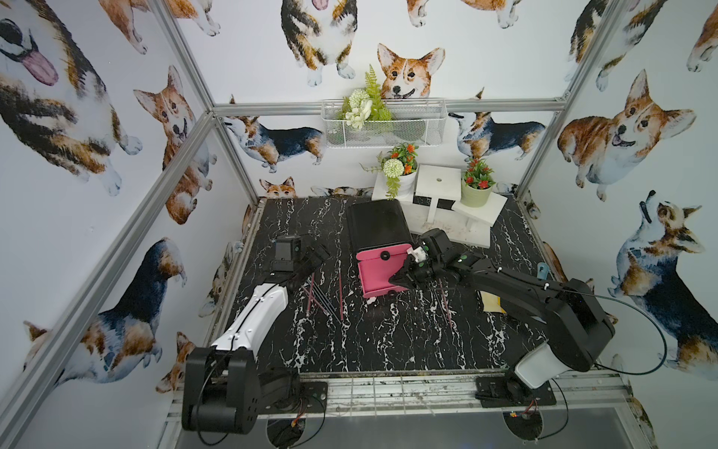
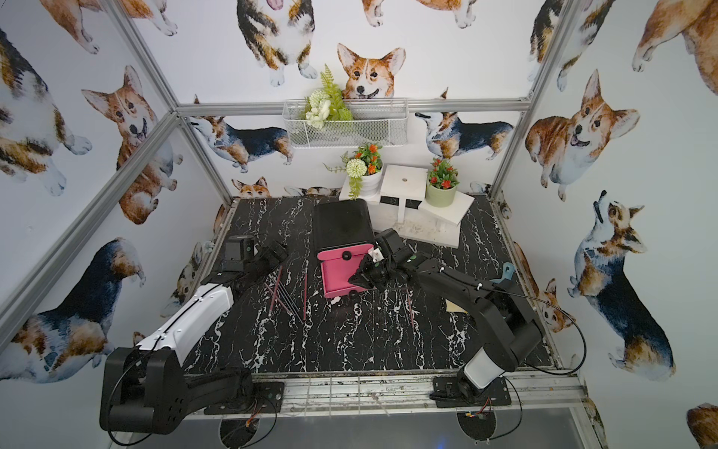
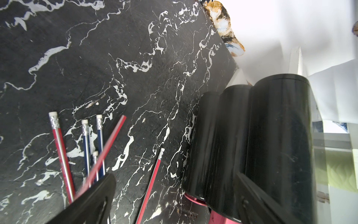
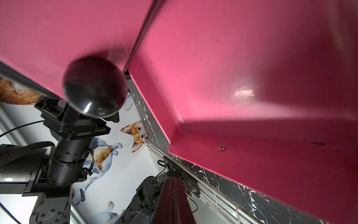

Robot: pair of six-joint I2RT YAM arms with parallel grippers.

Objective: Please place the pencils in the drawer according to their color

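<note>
A pink drawer [image 1: 375, 277] is pulled out from a black cabinet [image 1: 375, 224]. My right gripper [image 1: 402, 273] is at the drawer's right side, shut; in the right wrist view a black knob [image 4: 95, 85] and the pink interior [image 4: 253, 74] fill much of the frame. My left gripper [image 1: 318, 254] stands open above pencils left of the drawer: red pencils [image 3: 64, 164] and dark blue pencils [image 3: 86, 145] bunched together, another red pencil [image 3: 151, 183] apart. More red pencils [image 1: 445, 303] lie right of the drawer, partly hidden.
White stands [image 1: 452, 232] with potted flowers [image 1: 476, 191] are behind the cabinet on the right. A yellow object [image 1: 490, 303] and a blue object [image 2: 507, 273] lie at the right. The front of the table is clear.
</note>
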